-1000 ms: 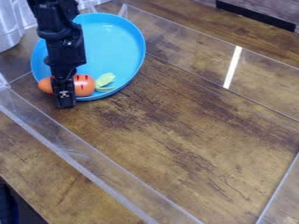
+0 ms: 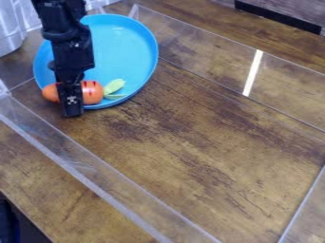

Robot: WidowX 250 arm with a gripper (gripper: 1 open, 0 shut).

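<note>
An orange carrot (image 2: 90, 93) with pale green leaves (image 2: 114, 88) at its right end lies low in the front left of a blue plate (image 2: 121, 47). The dark gripper (image 2: 71, 95) comes down from the top left, over the plate's left side, and is shut on the carrot, covering part of it.
Wooden counter (image 2: 203, 142) fills most of the view and is clear to the right and front. Transparent edging strips run along it, with a short white strip (image 2: 253, 72) at the upper right. A pale, translucent object sits at the top left corner.
</note>
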